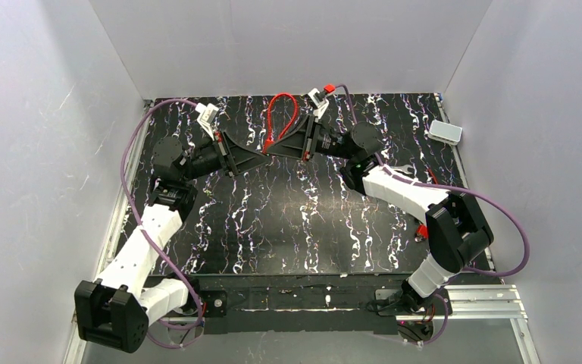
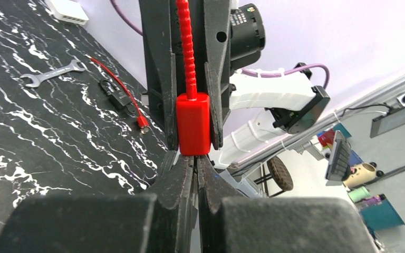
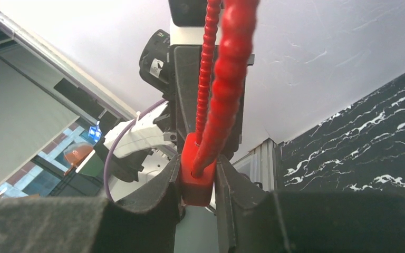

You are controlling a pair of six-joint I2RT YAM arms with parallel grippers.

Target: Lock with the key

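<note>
A red lock body (image 2: 193, 126) with a looped, ribbed red cable (image 1: 295, 106) is held up between both grippers above the table's middle. My right gripper is shut on the lock body. My left gripper is shut, its fingertips just at the lock body's lower edge in the left wrist view; whether they touch it or pinch something thin such as a key is hidden. No key can be made out.
On the right of the black marble table lie a wrench (image 2: 52, 74), a red lead with a connector (image 2: 142, 124) and a white box (image 1: 445, 131). Grey walls surround the table; its front middle is clear.
</note>
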